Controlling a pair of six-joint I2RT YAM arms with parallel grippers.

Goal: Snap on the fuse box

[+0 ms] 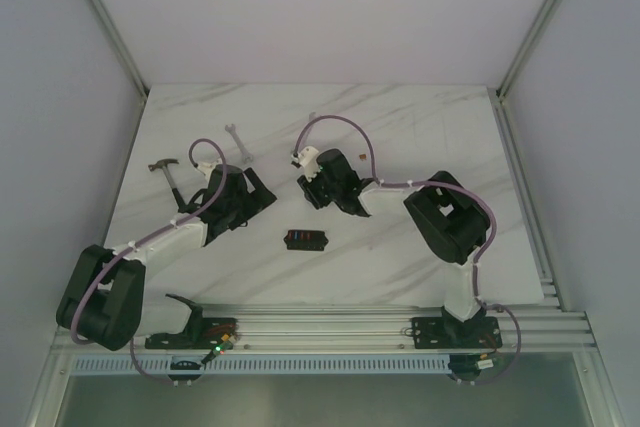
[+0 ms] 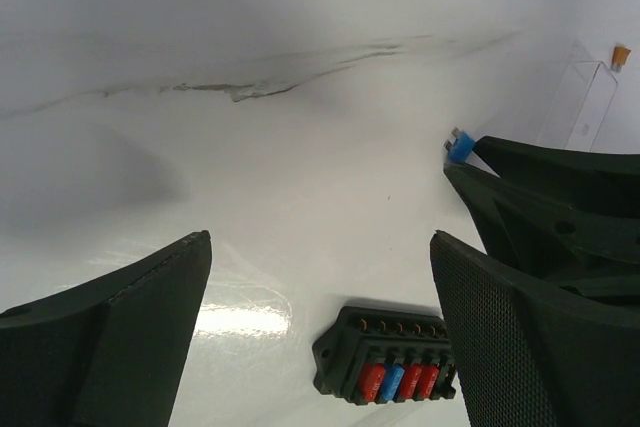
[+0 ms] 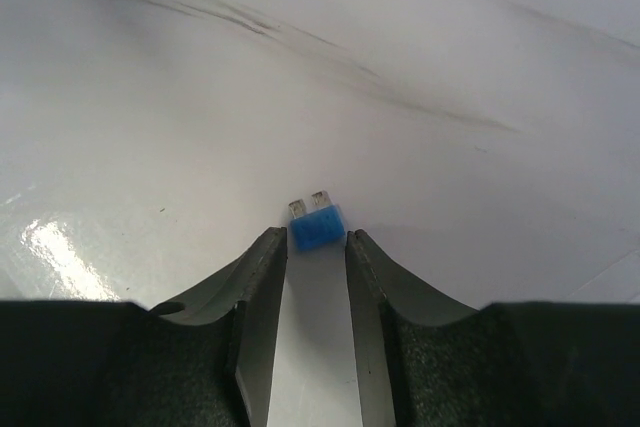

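Note:
The black fuse box (image 1: 305, 240) lies on the table between the arms, holding red and blue fuses, seen also in the left wrist view (image 2: 375, 357). A loose blue fuse (image 3: 317, 228) with two metal prongs sits just beyond the fingertips of my right gripper, which is part open around its near edge; whether it grips the fuse cannot be told. My left gripper stands open with nothing between its fingers, left of the right gripper and above the table.
A hammer (image 1: 168, 173) and a wrench (image 1: 240, 142) lie at the back left; another wrench is partly hidden behind the right arm. A small clear box (image 2: 580, 102) and a small orange piece (image 2: 620, 57) lie beyond the right gripper. The front middle is mostly clear.

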